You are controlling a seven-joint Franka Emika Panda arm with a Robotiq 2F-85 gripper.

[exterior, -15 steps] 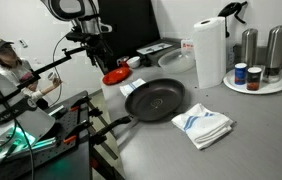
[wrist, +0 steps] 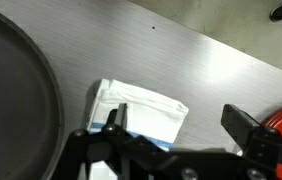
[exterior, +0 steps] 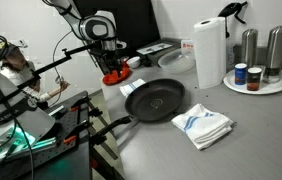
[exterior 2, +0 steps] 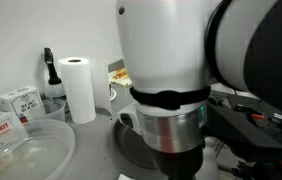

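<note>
My gripper is open, its two dark fingers apart with nothing held between them. Below it in the wrist view lies a folded white cloth (wrist: 141,105) with a blue stripe, flat on the grey table. In exterior view 1 the gripper (exterior: 113,66) is near the red dish (exterior: 117,76), and a small white cloth (exterior: 133,86) lies just in front of the dish. A dark frying pan (exterior: 155,100) sits beside this cloth. Another folded white towel (exterior: 203,126) with blue stripes rests right of the pan. The large arm blocks much of exterior view 2.
A paper towel roll (exterior: 211,52) and a clear plastic bowl (exterior: 177,62) stand at the back. Two metal mills and small jars share a white plate (exterior: 273,84). The pan's handle (exterior: 109,130) points to the front left. The table's right front is clear.
Over the last second my arm has come down in exterior view 1 and shifted slightly right. The pan, cloths and dish look unmoved.
</note>
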